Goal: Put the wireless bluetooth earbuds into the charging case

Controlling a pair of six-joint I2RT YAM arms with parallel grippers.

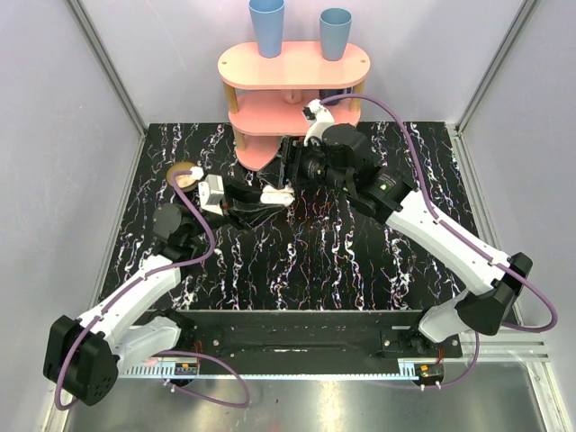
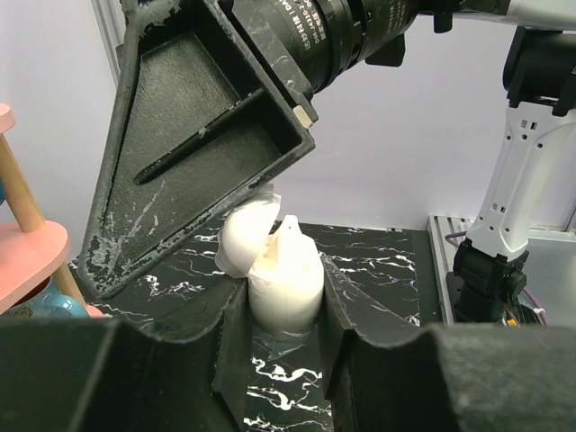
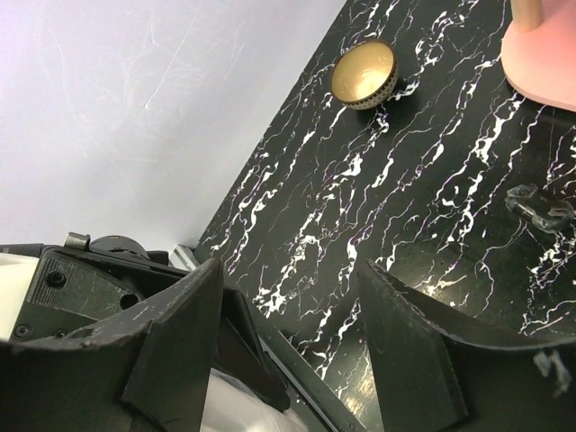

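Note:
The white charging case [image 2: 286, 292] stands upright, held off the table, its rounded lid [image 2: 247, 236] tipped open at the upper left in the left wrist view. My left gripper [image 1: 272, 202] is shut on the case, with clear film around its lower part. Just above and behind the case in the top view is my right gripper [image 1: 286, 164]. Its fingers [image 3: 205, 301] are apart in the right wrist view, and nothing shows in the gap. One large black right finger [image 2: 193, 144] looms over the case in the left wrist view. No earbud can be made out.
At the back stands a pink tiered shelf [image 1: 292, 67] with blue cups on top. A gold bowl [image 3: 364, 75] sits on the marbled black table at the left. A small clear object [image 3: 538, 209] lies near the shelf. The front table area is clear.

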